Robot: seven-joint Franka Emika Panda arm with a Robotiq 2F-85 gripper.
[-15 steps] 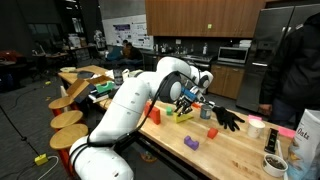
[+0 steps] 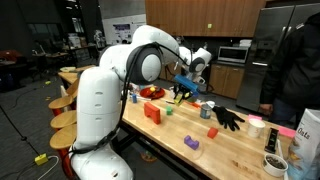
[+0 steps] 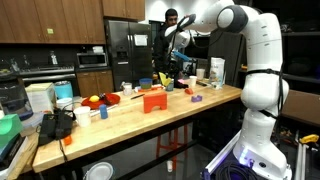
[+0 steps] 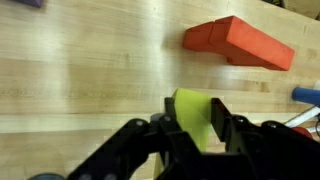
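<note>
A long yellow-green object (image 4: 193,108) stands between the dark fingers of my gripper in the wrist view, its rounded end toward the lens. The fingers are shut on it. In exterior view 1 the same yellow object (image 2: 180,98) hangs from my gripper (image 2: 182,90) over the far part of the wooden table. From the other side, exterior view 2 shows the yellow object (image 3: 163,79) raised clear of the table top. The arm hides part of the gripper there, and the lower end of the object is not visible in the wrist view.
A red block (image 4: 245,42) lies on the table ahead of the gripper, with a blue item (image 4: 306,96) at the right edge. Elsewhere on the table are a purple piece (image 2: 191,143), a black glove (image 2: 228,118) and a white cup (image 2: 256,127). Bare wood surrounds the purple piece.
My gripper has risen from close to the table, carrying the yellow object up with it. The arm now arches higher in exterior view 1.
</note>
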